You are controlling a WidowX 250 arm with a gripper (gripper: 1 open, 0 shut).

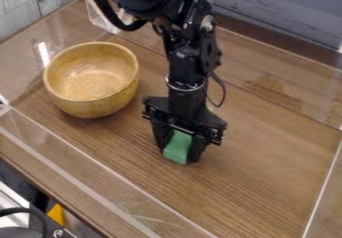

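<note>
A green object (178, 150) lies on the wooden tabletop in the centre of the camera view, low in the black gripper (182, 142). The arm reaches down from the top over it, and the fingers cover much of the green object. Whether they are closed on it is hard to tell.
A tan wooden bowl (91, 80) stands to the left of the arm. A clear plastic piece lies at the top left. A small yellow item (55, 212) shows at the bottom left edge. The table (261, 172) is bare on the right and in front.
</note>
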